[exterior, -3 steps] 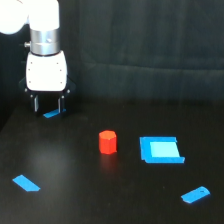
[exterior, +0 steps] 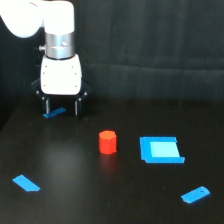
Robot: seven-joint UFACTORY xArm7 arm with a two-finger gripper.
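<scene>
Near the middle of the dark table stands a small red block (exterior: 108,142) with a six-sided look. To its right lies a blue square (exterior: 148,151) with a pale centre (exterior: 163,149). My gripper (exterior: 63,107) hangs at the upper left, behind and to the left of the red block and well apart from it. Its two dark fingers are spread wide, and no object shows held between them. How high the fingertips are above the table is hard to judge.
Blue tape strips mark the table at the front left (exterior: 26,183), the front right (exterior: 195,194) and beneath the gripper (exterior: 54,113). A dark curtain (exterior: 150,50) closes off the back. Bare table (exterior: 100,190) surrounds the red block.
The gripper has shifted to the right and slightly lower in the picture, its fingers still apart. The red block and blue square are where they were.
</scene>
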